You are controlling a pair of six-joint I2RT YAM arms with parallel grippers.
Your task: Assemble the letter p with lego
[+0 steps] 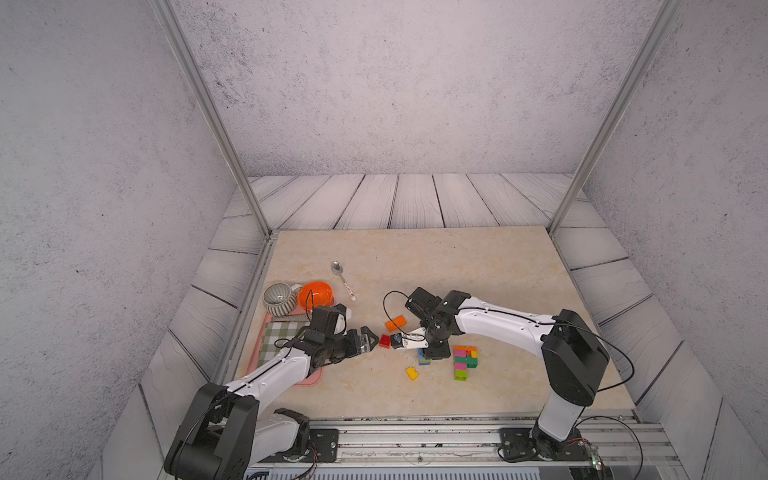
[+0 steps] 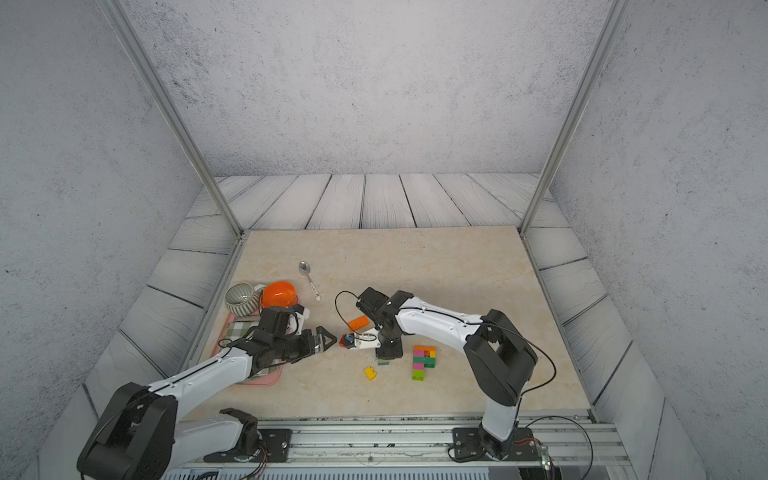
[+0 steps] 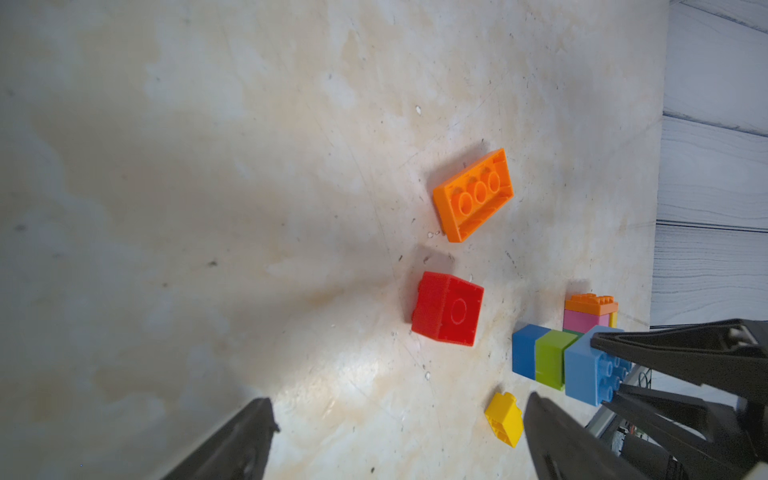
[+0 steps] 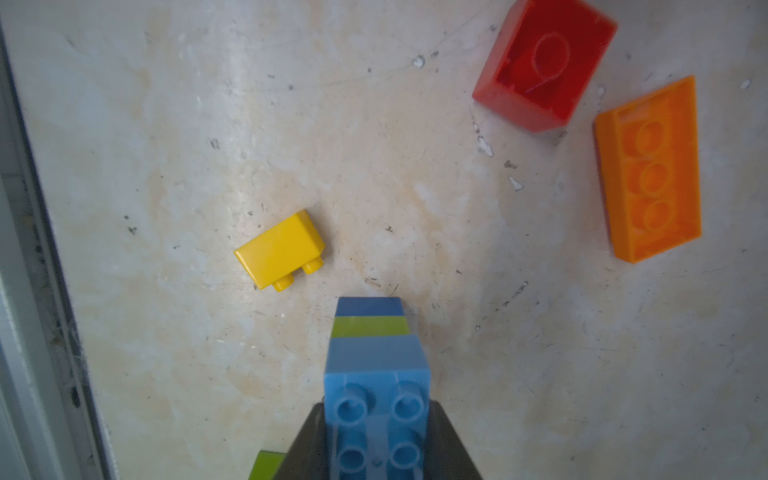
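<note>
My right gripper is shut on the light blue brick (image 4: 377, 356), which tops a stack with a green brick (image 4: 370, 325) and a dark blue brick (image 4: 369, 306) beneath it. Whether that stack touches the table cannot be told. To its right, a joined group of pink, orange, teal and green bricks (image 1: 460, 365) lies on the table. My left gripper stands open with nothing between its fingers. Ahead of it a red brick (image 3: 449, 309) rests tipped over, hollow side showing. An orange brick (image 3: 473, 194) lies hollow side exposed, and a small yellow brick (image 3: 505, 418) lies on its side.
On the left, a pink tray (image 1: 310, 378) with a checked cloth lies under my left arm. Behind it are a ribbed cup (image 1: 279, 299), an orange bowl (image 1: 316, 294) and a spoon (image 1: 344, 280). The back and right of the table (image 1: 480, 260) are clear.
</note>
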